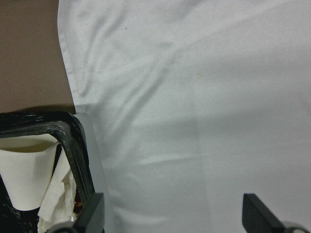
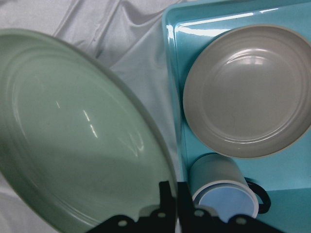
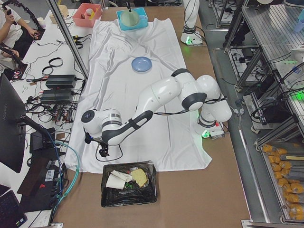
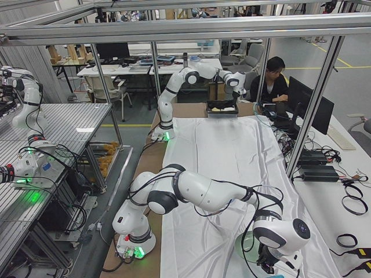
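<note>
My right gripper is shut on the rim of a green plate point(image 2: 73, 126), which it holds at the left edge of a blue tray point(image 2: 286, 174); in the camera left view the plate point(image 3: 129, 18) overlaps the tray. In the tray are a grey plate point(image 2: 248, 87) and a mug point(image 2: 218, 179) standing upright. A blue plate point(image 3: 141, 64) lies on the white cloth. My left gripper is open above the cloth beside a black-lined bin point(image 3: 107, 194), with nothing visible between its fingertips.
The bin holds a paper cup point(image 1: 24, 174), crumpled paper point(image 1: 57, 199) and yellow scraps point(image 3: 139, 176). A red bin point(image 3: 87, 15) stands on the side table at the far left. The middle of the cloth point(image 3: 118, 85) is largely clear.
</note>
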